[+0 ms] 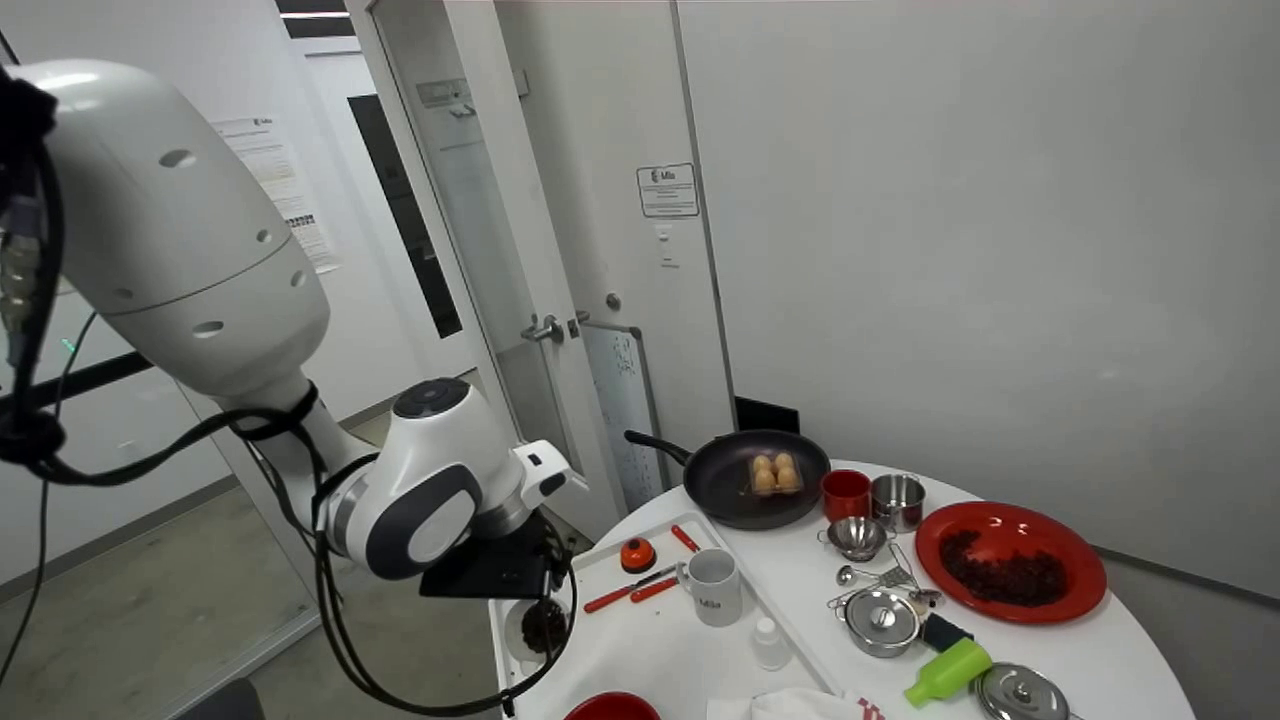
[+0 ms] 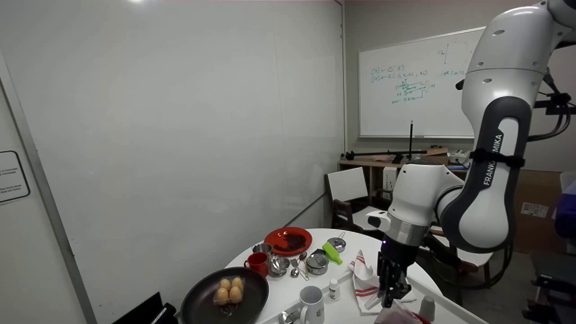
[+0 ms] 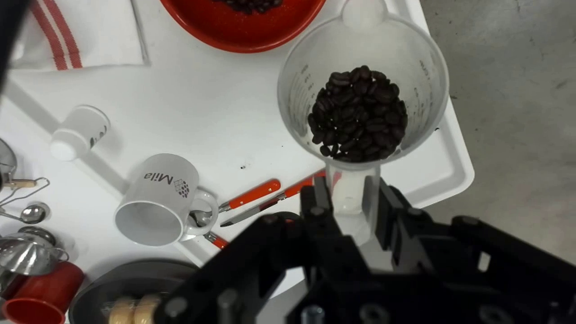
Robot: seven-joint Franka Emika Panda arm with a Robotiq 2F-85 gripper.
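Note:
A clear measuring cup [image 3: 301, 102] with dark beans [image 3: 360, 116] in it fills the upper right of the wrist view. My gripper is shut on its clear handle, which runs back between the two fingers. The cup is held above the end of the white tray [image 3: 453, 186]; the gap beneath it is hard to judge. In exterior view 1, part of the cup and its beans [image 1: 542, 628] shows below the wrist. A red bowl [image 3: 243, 38] with a few beans sits on the tray beside the cup.
On the tray stand a white mug [image 3: 156, 200], a small white bottle [image 3: 81, 132], red-handled cutlery [image 3: 254, 194] and a striped towel [image 3: 97, 32]. Beyond it are a frying pan with eggs [image 1: 744, 492], metal cookware [image 1: 882, 620] and a red plate of beans [image 1: 1080, 564].

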